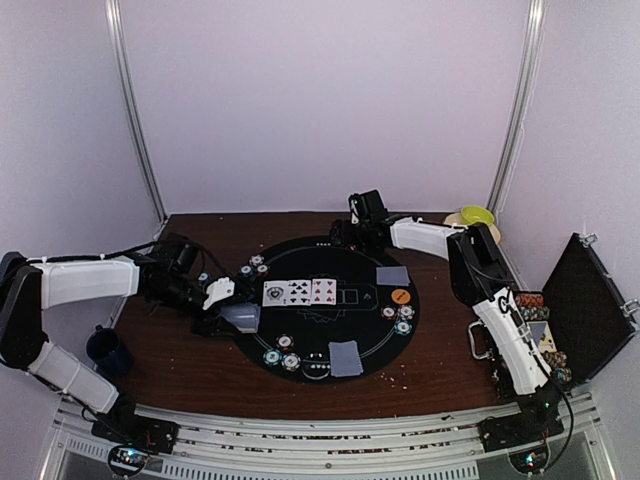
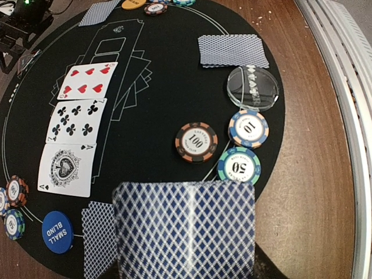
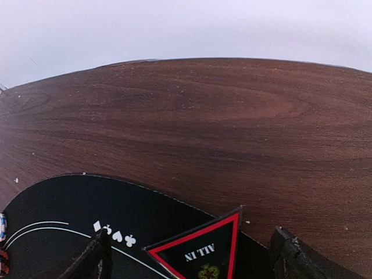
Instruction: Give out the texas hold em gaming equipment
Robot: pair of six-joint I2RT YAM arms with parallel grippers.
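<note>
A deck of blue-backed cards (image 2: 185, 232) fills the bottom of the left wrist view, with my left gripper (image 1: 222, 318) shut on it at the mat's left edge. My right gripper (image 1: 343, 236) is at the far edge of the round black mat (image 1: 345, 270), its fingers spread. Between and just beyond those fingertips, the right wrist view shows a black triangular all-in marker (image 3: 203, 253) with a red border, lying on the mat; its lower part is cut off. Three face-up cards (image 2: 79, 121) form a row: ace of spades, a club and six of hearts.
Chips in several values (image 2: 196, 142), face-down cards (image 2: 232, 50), a clear dealer disc (image 2: 252, 87) and a blue small blind disc (image 2: 57, 232) lie around the mat. An open chip case (image 1: 600, 305) stands right, a dark mug (image 1: 108, 352) left. Bare wood lies beyond the mat.
</note>
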